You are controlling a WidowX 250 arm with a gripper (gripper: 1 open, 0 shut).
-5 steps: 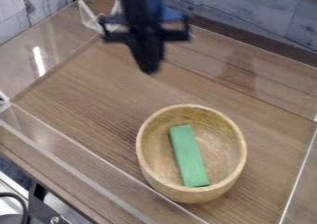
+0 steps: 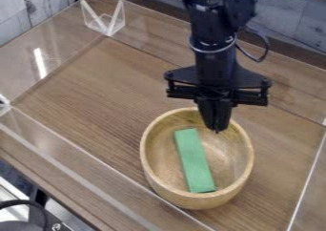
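Note:
My gripper (image 2: 219, 115) is in the middle of the view, pointing down over the back rim of a pale wooden bowl (image 2: 165, 172). A green oblong block (image 2: 193, 161) lies inside the bowl, below and slightly left of the fingertips, apart from them. Whether the fingers are open or shut is hard to tell from this angle.
The wooden table (image 2: 90, 111) is clear to the left of the bowl. A clear plastic item (image 2: 105, 15) stands at the back left. Table edges run along the left and right, and a dark cable shows at the lower left.
My gripper has moved down and toward the near side, from high at the back to just over the bowl. The bowl and green block look unmoved.

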